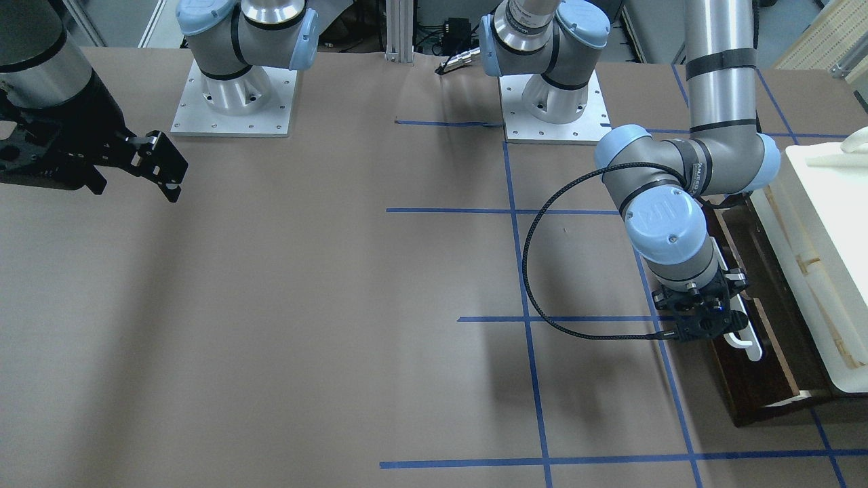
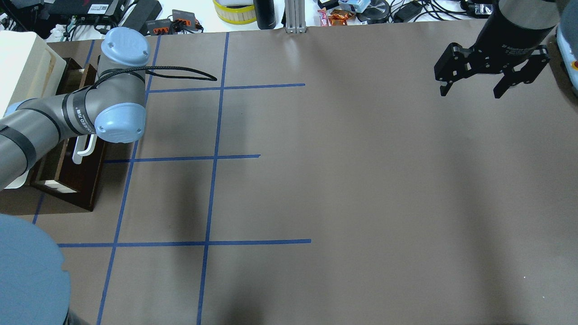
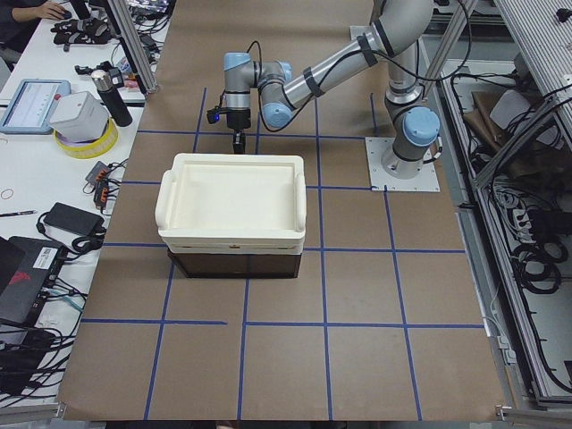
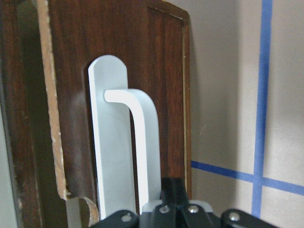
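A dark wooden drawer front (image 4: 161, 71) carries a white handle (image 4: 145, 133) on a long plate, filling much of the wrist view. My black gripper is at the bottom of that view against the handle's lower end; whether it grips it or is shut cannot be told. In the front view the wrist (image 1: 700, 309) hangs over the handle (image 1: 744, 341) of the drawer (image 1: 748, 382), which stands partly out from the cabinet under a white tray (image 1: 838, 244).
The taped table (image 1: 325, 285) is clear left of the cabinet. Another black gripper (image 1: 106, 154) hangs at the left, with two further arm bases at the back. A loop of cable hangs from my wrist.
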